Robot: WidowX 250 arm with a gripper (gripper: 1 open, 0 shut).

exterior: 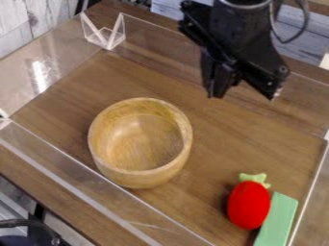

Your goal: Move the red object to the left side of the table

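Observation:
The red strawberry toy (pixel 249 205) with its green leafy top lies near the table's front right. Well above and behind it is my black gripper (pixel 243 88), raised over the back right of the table. The gripper is open with nothing held in it. A wide gap of bare wood separates it from the toy, which is fully in view.
A round wooden bowl (pixel 141 175) stands left of the toy, near the middle front. A green block (pixel 276 223) lies right beside the toy. Clear plastic walls edge the table (pixel 71 101), whose left part is bare wood. A clear angular piece (pixel 104 32) stands at the back left.

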